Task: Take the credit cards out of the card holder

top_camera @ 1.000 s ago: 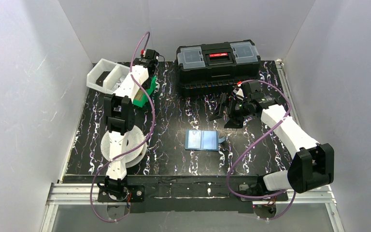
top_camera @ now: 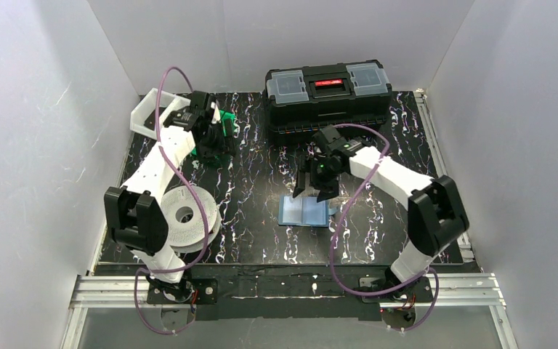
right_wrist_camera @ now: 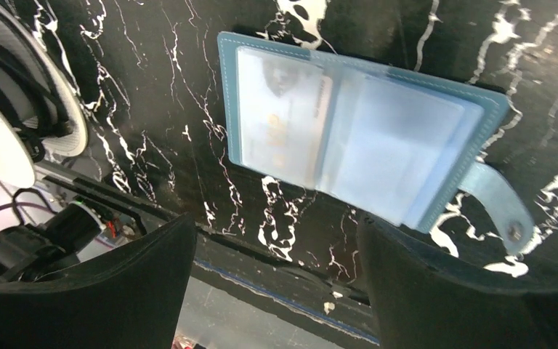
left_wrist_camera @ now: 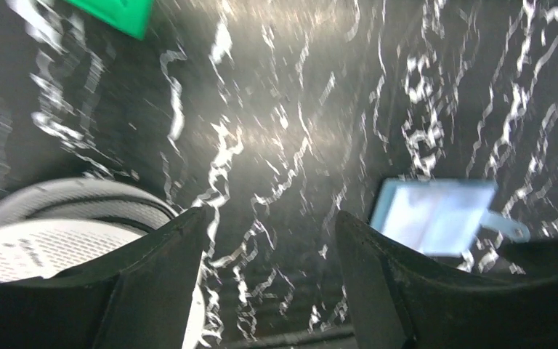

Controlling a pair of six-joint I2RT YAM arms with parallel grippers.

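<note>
The blue card holder [right_wrist_camera: 405,74] lies open and flat on the dark marbled table. Its left clear sleeve shows a pale card [right_wrist_camera: 280,120] with a faint printed picture. Whether a card is inside the right sleeve [right_wrist_camera: 399,142], I cannot tell. A strap with a snap [right_wrist_camera: 505,207] sticks out from its right side. My right gripper [top_camera: 312,187] hovers just over the holder's far edge, fingers apart and empty. Up by the green box, my left gripper [top_camera: 220,147] is also open, with only bare table between its fingers in the left wrist view.
A white bin [top_camera: 143,116] and a green box [left_wrist_camera: 127,11] stand at the back left. White round discs [top_camera: 207,207] lie at the front left. A black toolbox [top_camera: 327,109] fills the back middle. Between the discs and the holder, the table is clear.
My right gripper has moved left and toward the card holder. The left gripper has come forward, away from over the green box, and its arm has swung left. The holder has not moved.
</note>
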